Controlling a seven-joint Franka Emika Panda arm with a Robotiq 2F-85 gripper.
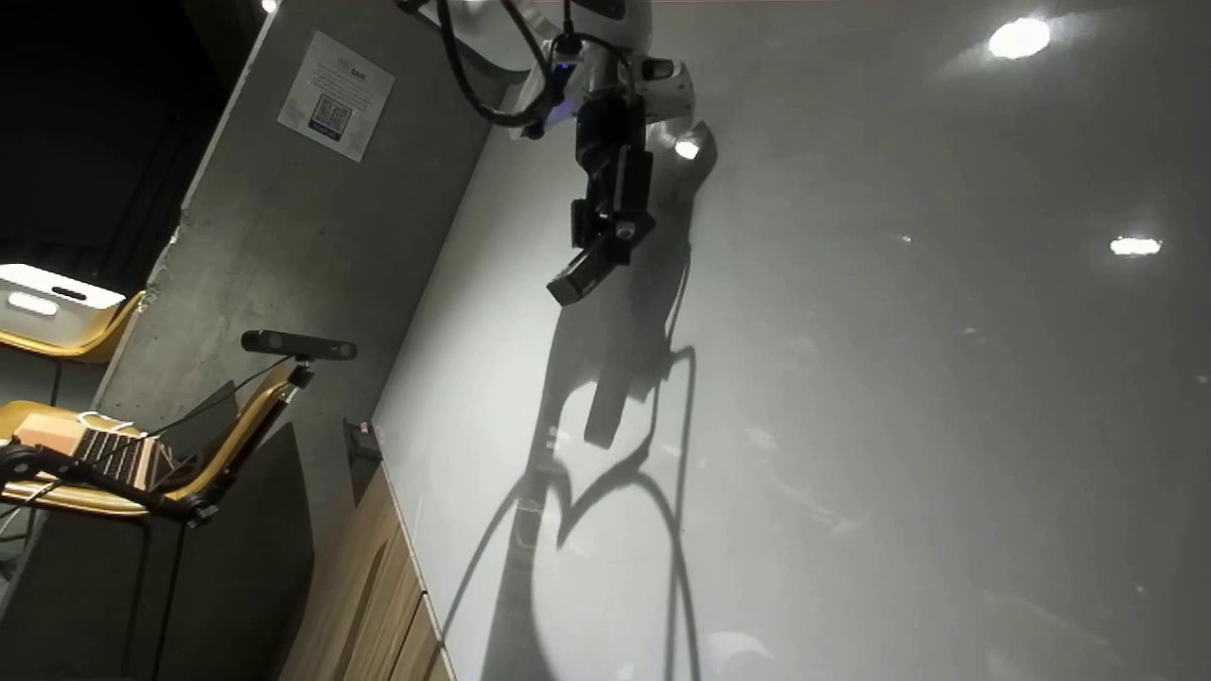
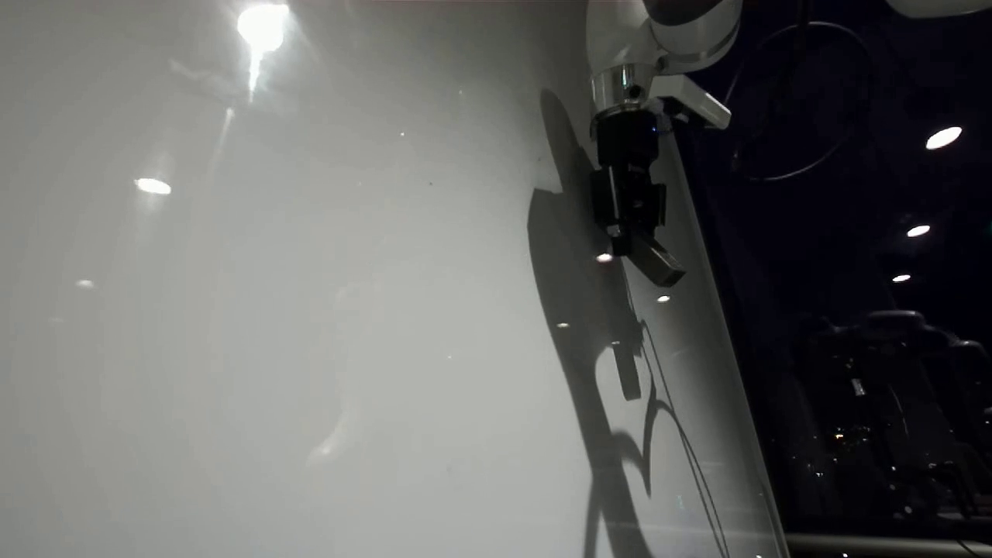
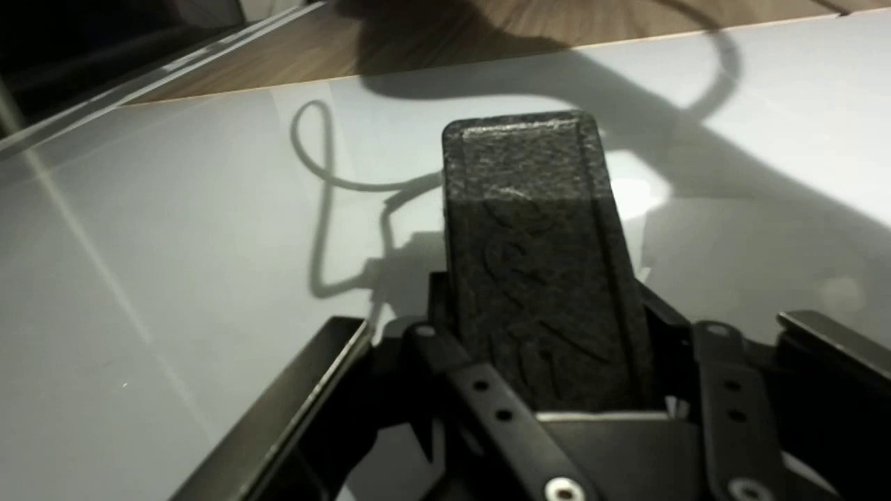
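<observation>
A dark, speckled rectangular block with rounded corners is held between the fingers of my gripper in the wrist view. Curved marks run along its broad face, and its far end sticks out well past the fingertips. Exterior view 1 has the gripper at the upper middle, pointing down, with the block angled to the lower left. From the other side, in exterior view 2, the block slants to the lower right out of the gripper. Its shadow falls apart from it, so it appears raised off the surface.
The glossy upright whiteboard is bare apart from shadows and light reflections. A grey wall bounds one side, with a wooden floor or panel along the edge. In front of the wall, a camera stands near yellow chairs.
</observation>
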